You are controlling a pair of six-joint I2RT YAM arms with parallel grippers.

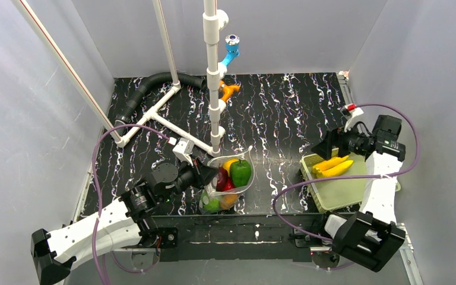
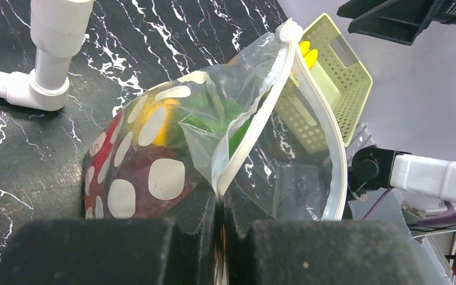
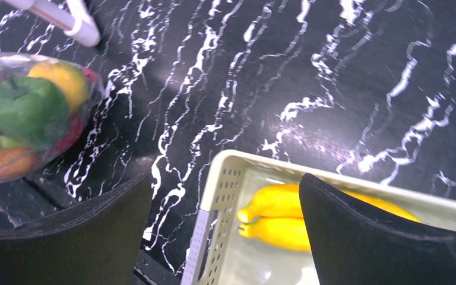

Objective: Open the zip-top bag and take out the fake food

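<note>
A clear zip top bag (image 1: 250,155) stands with its mouth open near the front of the table, its white zip rim (image 2: 261,119) spread apart in the left wrist view. Inside it are a green pepper (image 1: 240,173), a yellow fruit (image 3: 62,83), a dark red piece (image 1: 220,179) and other fake food. My left gripper is shut on the bag's edge at its left side. Two yellow bananas (image 1: 336,168) lie in the pale green basket (image 1: 356,190) on the right. Above that basket hangs my right gripper, open and empty.
A white pipe frame (image 1: 213,89) with a blue fitting (image 1: 230,52) and an orange fitting (image 1: 230,91) rises just behind the bag. A black hose (image 1: 148,83) lies at the back left. Bare table separates bag and basket.
</note>
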